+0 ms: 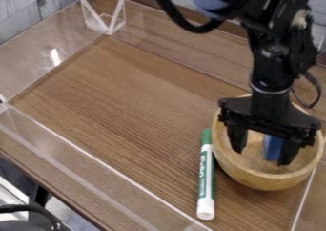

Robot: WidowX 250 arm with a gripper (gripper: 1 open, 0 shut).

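Note:
My black gripper (265,125) reaches down from the top right into a tan round bowl (261,178) at the right of the table. Its fingers stand open around a blue object (274,149) in the bowl; whether they touch it I cannot tell. A white marker with a green label (205,178) lies just left of the bowl, pointing toward the front.
The wooden table (109,120) is clear across its middle and left. Clear side walls run along the back left edge, and black cables lie at the lower left corner.

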